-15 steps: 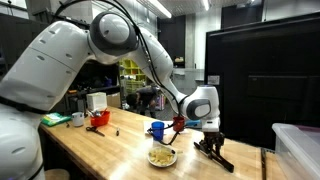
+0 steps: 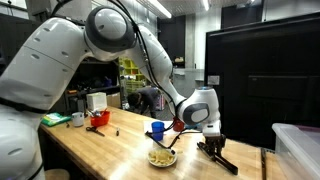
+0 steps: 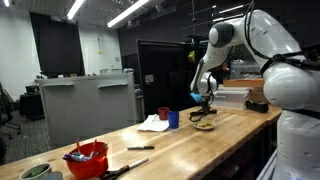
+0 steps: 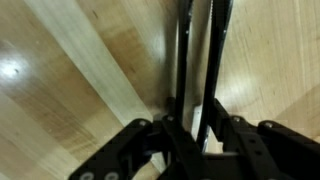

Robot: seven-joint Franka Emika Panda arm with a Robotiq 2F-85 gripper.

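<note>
My gripper is shut on a dark, two-armed utensil (image 4: 215, 55), whose slim arms run up the wrist view over bare wood. It looks like a pair of tongs. A small pale patch shows between the arms near my fingers. In exterior view 1, thin dark curved lines beside the hand reach left above a bowl (image 2: 162, 157) holding pale yellow food. In exterior view 2 the hand stands close behind that bowl (image 3: 205, 126). How the utensil's far end stands against the bowl cannot be told.
A blue cup (image 2: 157, 129) stands behind the bowl; a red mug (image 3: 164, 113) is near it in exterior view 2. A red basket (image 3: 87, 160) with utensils sits at the table's other end. A clear bin (image 2: 299, 145) edges the right side.
The arm and hand have shifted slightly, and the dark lines near the bowl appear a little higher and farther left. The bowl and cup seem unmoved.
</note>
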